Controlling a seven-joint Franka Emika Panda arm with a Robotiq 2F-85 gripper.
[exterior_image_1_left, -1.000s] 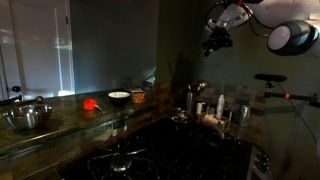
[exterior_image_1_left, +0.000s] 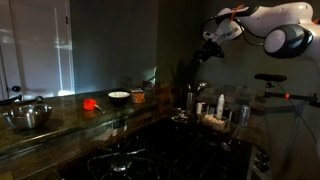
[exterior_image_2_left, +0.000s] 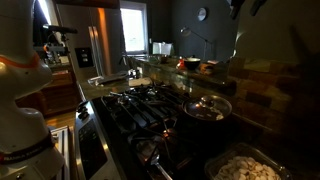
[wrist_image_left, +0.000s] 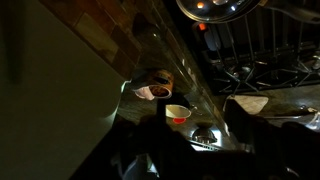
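High above the stove, near the back wall, my gripper (exterior_image_1_left: 204, 52) hangs in the air, far from any object. Its dark fingers show apart at the bottom of the wrist view, and nothing is held between them. On the raised counter stand a metal bowl (exterior_image_1_left: 28, 116), a red cup or bowl (exterior_image_1_left: 91, 104), a white bowl (exterior_image_1_left: 120, 98) and a small orange container (exterior_image_1_left: 138, 97). A lidded pan (exterior_image_2_left: 207, 107) sits on the stove (exterior_image_2_left: 135, 115).
A tray of pale food pieces (exterior_image_2_left: 245, 168) lies at the stove's near right side in exterior view 2. Bottles and utensils (exterior_image_1_left: 205, 110) crowd the back corner. The wall (exterior_image_1_left: 110, 45) rises behind the counter. Above the stove the air is clear.
My gripper has swung slightly left and down in exterior view 1, pointing more to the left than before. Objects on the counter and stove have stayed put.
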